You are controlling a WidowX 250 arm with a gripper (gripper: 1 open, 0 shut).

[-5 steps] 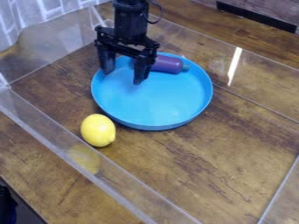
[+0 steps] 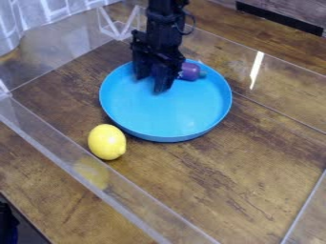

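The black gripper (image 2: 156,67) reaches down from the top over the back part of a blue plate (image 2: 166,110). A purple object (image 2: 193,71) lies on the plate at its back right, just right of the gripper and partly hidden by it. The fingers are dark and bunched, so whether they hold anything cannot be told. A yellow lemon-like object (image 2: 107,141) sits on the table outside the plate, at its lower left.
The wooden table (image 2: 242,181) is clear to the right and front. Transparent walls run along the left side and the right edge.
The gripper has moved and turned, its fingers now closer together over the back of the plate near the purple object, hiding more of it. The plate and yellow object stay in place.
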